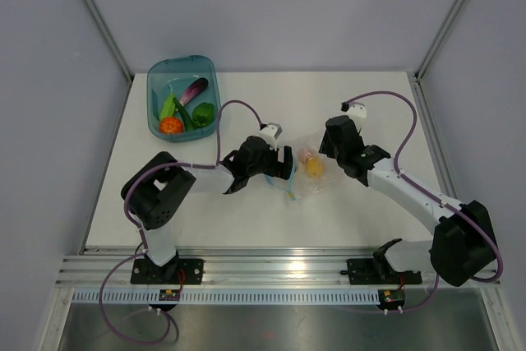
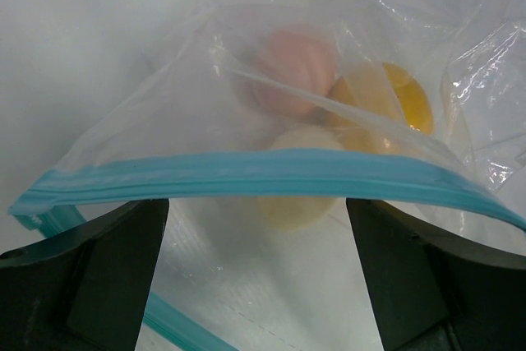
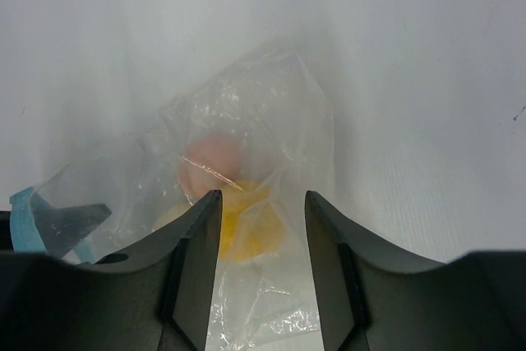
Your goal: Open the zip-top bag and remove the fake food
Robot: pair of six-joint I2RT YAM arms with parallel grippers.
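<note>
The clear bag (image 1: 310, 187) lies mid-table between my two arms, its blue zip strip (image 2: 271, 173) toward the left arm. In the left wrist view the mouth gapes: one blue edge stretches over the fingers, another strip runs below. My left gripper is open, its two fingers apart at the mouth. Inside the bag show a pinkish round food (image 2: 296, 71), a yellow one (image 2: 408, 98) and a pale one (image 2: 297, 203). Over the bag's far part, my right gripper is open, nothing between its fingers; the yellow food (image 3: 251, 223) shows beneath it.
At the back left stands a teal bin (image 1: 182, 63) holding an eggplant (image 1: 194, 90), a tomato (image 1: 171, 125), a green pepper (image 1: 204, 114) and other green pieces. The white table (image 1: 246, 223) is clear in front of the bag.
</note>
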